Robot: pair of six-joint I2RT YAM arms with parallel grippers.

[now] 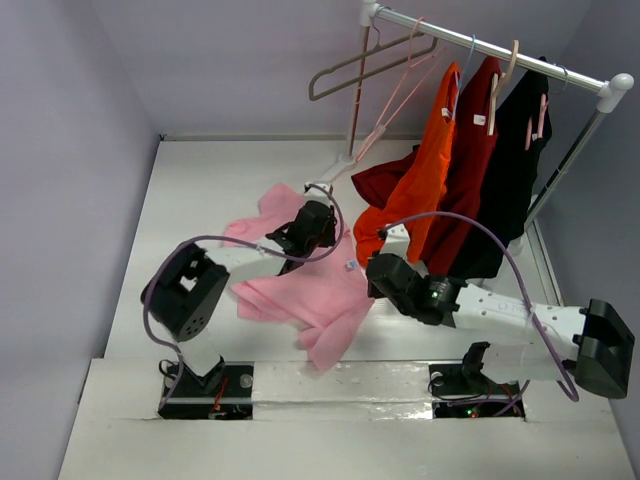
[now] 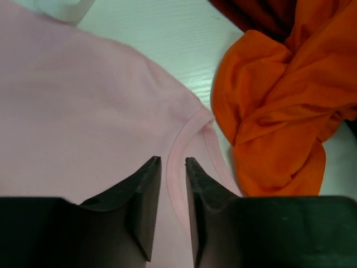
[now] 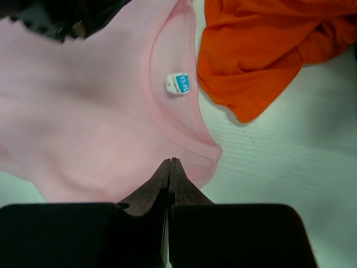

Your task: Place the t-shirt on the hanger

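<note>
The pink t-shirt (image 1: 280, 290) lies spread on the white floor, its neckline (image 2: 187, 131) under my left gripper, whose fingers are slightly apart with nothing visible between them. A size label (image 3: 178, 83) shows inside the collar. My right gripper is shut over the shirt's edge, nothing seen between its fingers. In the top view both arms reach over the shirt, the left from the lower left, the right from the right. An empty pink hanger (image 1: 400, 100) and a grey hanger (image 1: 340, 75) hang on the rail.
The clothes rail (image 1: 495, 50) holds orange (image 1: 410, 200), dark red (image 1: 465, 170) and black (image 1: 505, 190) garments. The orange one's bottom rests on the floor beside the shirt's right edge. Bare floor is at the left.
</note>
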